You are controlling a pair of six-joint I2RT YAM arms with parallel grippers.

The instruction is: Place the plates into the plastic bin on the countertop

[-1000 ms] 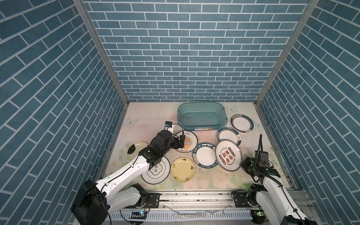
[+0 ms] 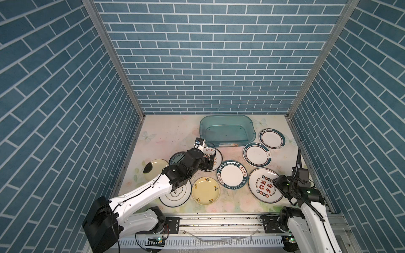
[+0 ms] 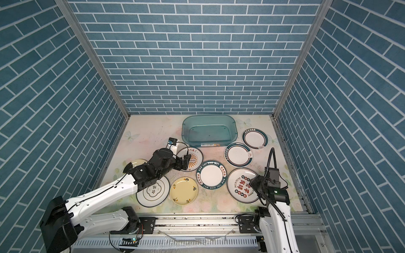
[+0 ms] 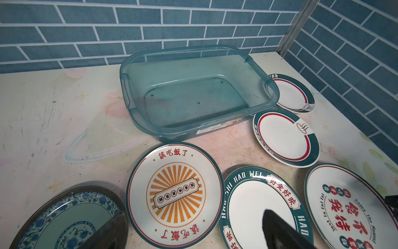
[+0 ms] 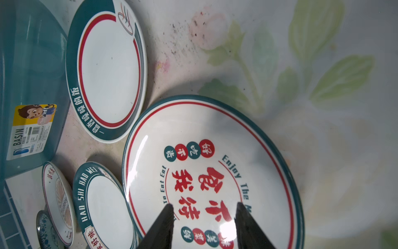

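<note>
The teal plastic bin [image 2: 227, 130] stands empty against the back wall. A large red-lettered plate [image 2: 262, 187] lies on the countertop at the right. My right gripper is over its near part, fingers parted, with the plate's printed face showing between them. Spread wide, my left gripper hovers over a sunburst plate [image 4: 178, 166] and holds nothing. Beside that lie a HAO SHI plate [image 2: 232, 175] and a yellow plate [image 2: 205, 191]. Two green-rimmed plates [image 2: 256, 154] sit right of the bin.
A blue floral plate [image 4: 68, 220], a white plate [image 2: 177, 197] and a pale plate [image 2: 158, 168] lie at the left, partly hidden by the left arm in the top views. Bare countertop [image 2: 160, 135] extends left of the bin. Tiled walls close the back and sides.
The red-lettered plate, earlier tilted up at my right gripper, has come down flat, further right and toward the front. My left gripper has shifted slightly right.
</note>
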